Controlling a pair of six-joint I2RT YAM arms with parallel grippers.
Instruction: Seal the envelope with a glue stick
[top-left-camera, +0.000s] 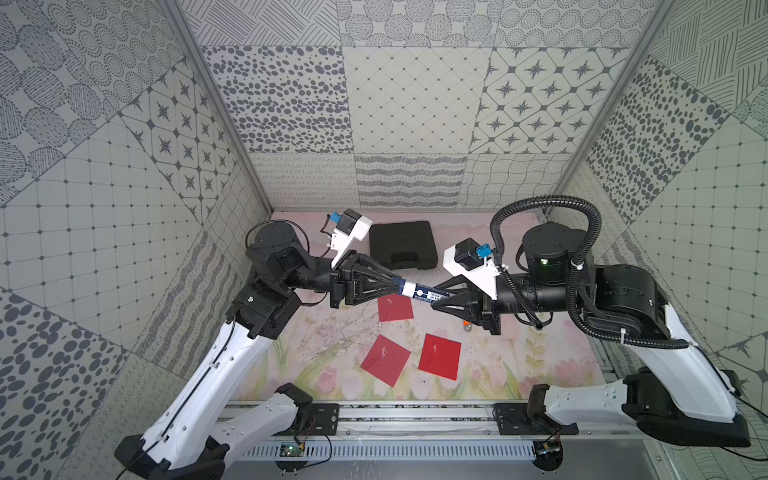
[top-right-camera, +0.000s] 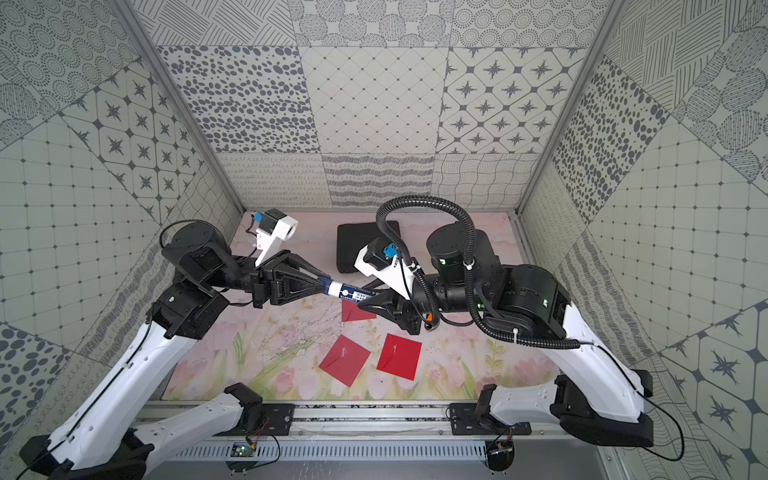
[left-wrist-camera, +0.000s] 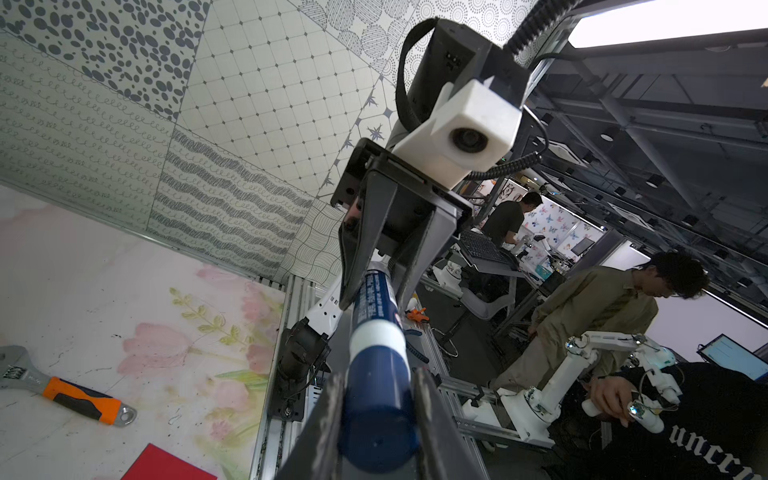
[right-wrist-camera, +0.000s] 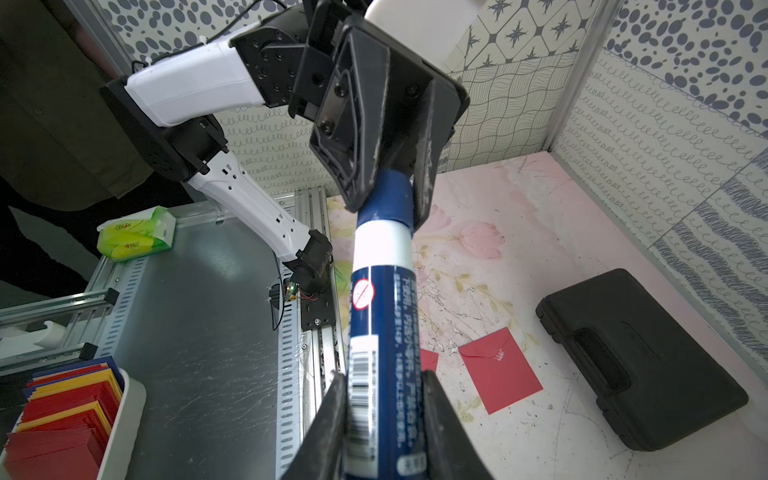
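Observation:
A blue glue stick (top-left-camera: 420, 292) with a white band (right-wrist-camera: 382, 244) is held level in mid-air between the two grippers. My right gripper is shut on its barrel. My left gripper has its fingers around the dark blue cap end; whether it grips the cap cannot be told. Below, red envelopes (top-left-camera: 439, 356) (top-left-camera: 385, 360) lie on the floral table, with another red one (top-right-camera: 357, 310) behind them, partly under the glue stick.
A black case (right-wrist-camera: 640, 356) lies at the back of the table. An orange-handled wrench is at the right side. A bin of coloured envelopes (right-wrist-camera: 68, 424) stands outside the table in the right wrist view. The table's front has two red envelopes on it.

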